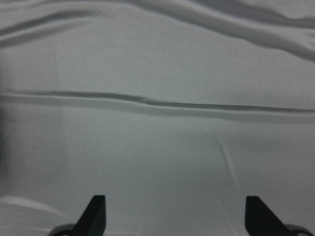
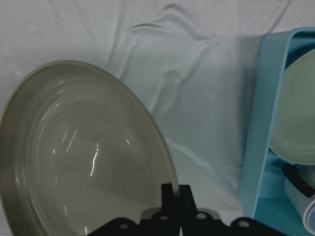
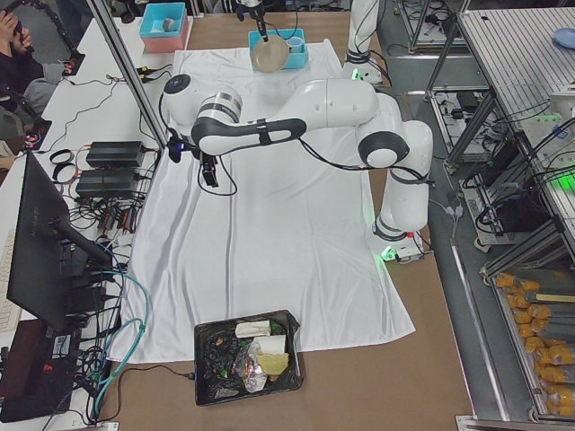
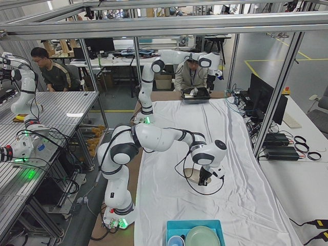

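Observation:
In the right wrist view a beige plate [image 2: 83, 147] is gripped at its rim by my right gripper, its fingers shut on it. Beside it stands a blue bin [image 2: 261, 113] holding a pale green plate [image 2: 300, 108] and a cup [image 2: 302, 201]. The beige plate [image 3: 269, 57] shows at the top of the camera left view, in front of the bin. My left gripper stands open over bare white cloth, with nothing between its fingers.
A black crate [image 3: 212, 386] with assorted items sits at the near end in the camera left view. A monitor [image 3: 40, 251] and cables line the left side. The middle of the white cloth is clear.

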